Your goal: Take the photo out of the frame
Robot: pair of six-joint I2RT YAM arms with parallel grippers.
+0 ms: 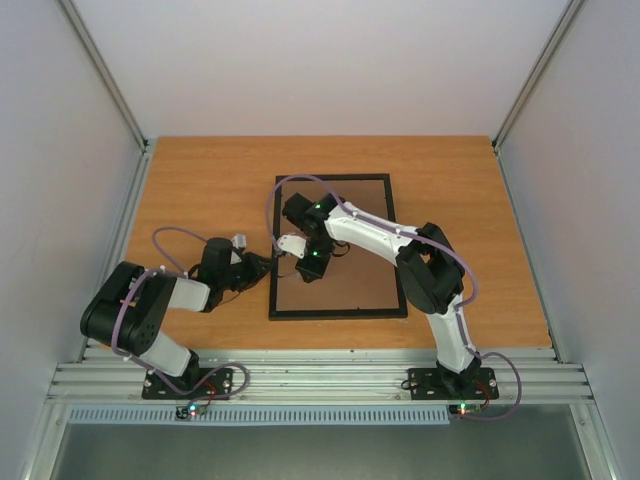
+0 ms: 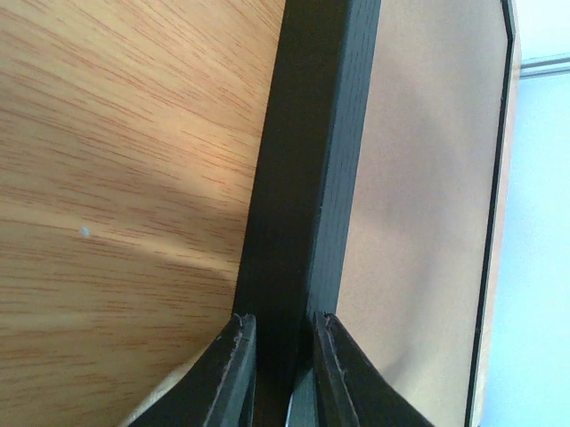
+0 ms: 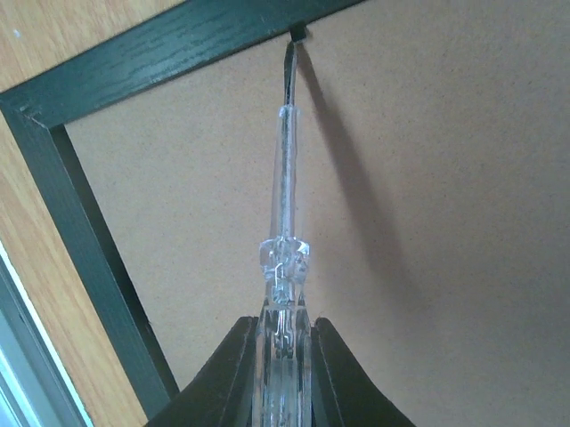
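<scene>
The black frame (image 1: 338, 314) lies back up on the wooden table, its brown backing board (image 1: 350, 285) inside. My left gripper is shut on the frame's left bar (image 2: 289, 151). My right gripper is shut on a clear-handled screwdriver (image 3: 285, 178), whose metal tip touches a small dark tab (image 3: 297, 32) at the inner edge of that side of the frame.
Bare wooden table (image 1: 470, 190) surrounds the frame at the back and right. Walls stand on the far and side edges, and a metal rail runs along the front.
</scene>
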